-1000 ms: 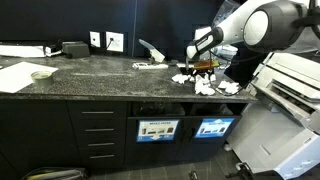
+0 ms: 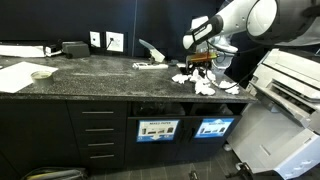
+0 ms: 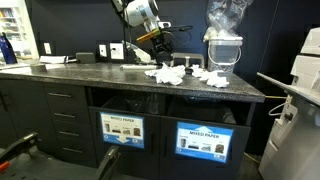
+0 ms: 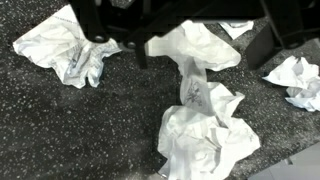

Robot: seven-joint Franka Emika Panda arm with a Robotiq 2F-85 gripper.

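Observation:
Crumpled white papers (image 2: 205,84) lie scattered near the counter's right end, several of them spread along its edge in exterior view 2 (image 3: 167,74). Above them hangs my gripper, fingers apart. In the wrist view, a crumpled sheet (image 4: 190,45) shows through the gap between the dark fingers, lying on the counter below. A larger ball of paper (image 4: 205,138) is just below that sheet in the picture. To the left is a flatter sheet (image 4: 65,45) with faint print; another crumpled piece (image 4: 297,82) lies at the right.
Beneath the dark speckled counter (image 3: 75,72) are two openings with blue-and-white "mixed paper" signs (image 3: 122,127). A clear container (image 3: 224,48) stands behind the papers. The counter's middle (image 2: 105,80) is mostly bare.
My gripper has risen a little from the papers over the last second. The papers look much the same in exterior view 1.

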